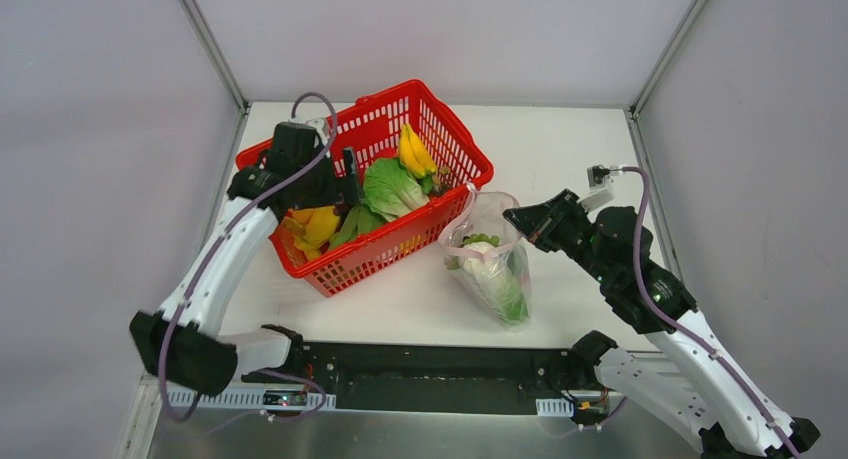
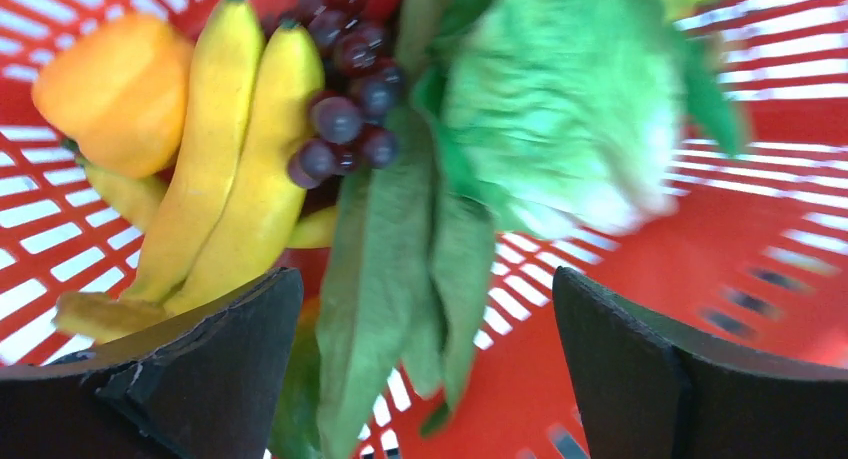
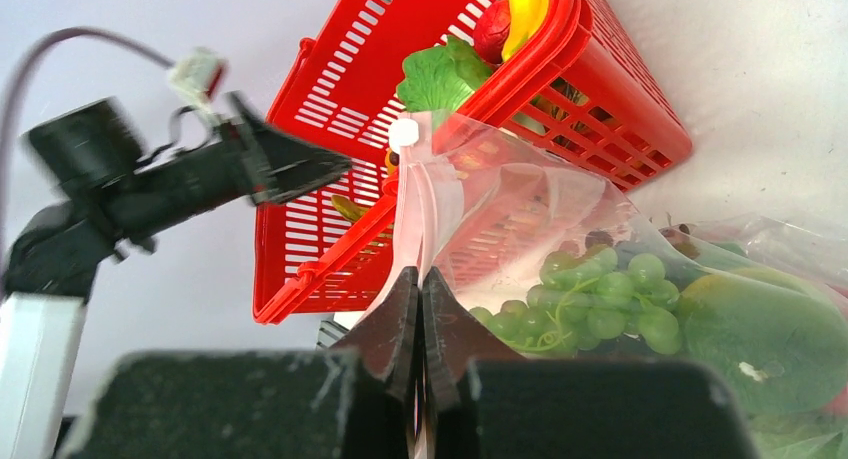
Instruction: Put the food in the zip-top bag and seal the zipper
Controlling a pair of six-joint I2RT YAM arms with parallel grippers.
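Observation:
A clear zip top bag [image 1: 505, 279] with a pink rim lies on the table right of the basket, its mouth spread. Green grapes [image 3: 605, 299] and a pale leafy vegetable [image 1: 487, 265] are inside it. My right gripper is shut on the bag's rim, the thin film running between its fingers. Over the red basket, my left gripper stands open with nothing held. Below it lie bananas [image 2: 225, 169], dark grapes [image 2: 348, 99], long green pods [image 2: 390, 269], an orange pepper [image 2: 125, 94] and a lettuce [image 2: 560, 109].
The red basket [image 1: 385, 237] fills the table's middle left, its near wall close to the bag's mouth. More bananas [image 1: 415, 151] rest at its far right end. White tabletop [image 1: 560, 144] is clear at the back right.

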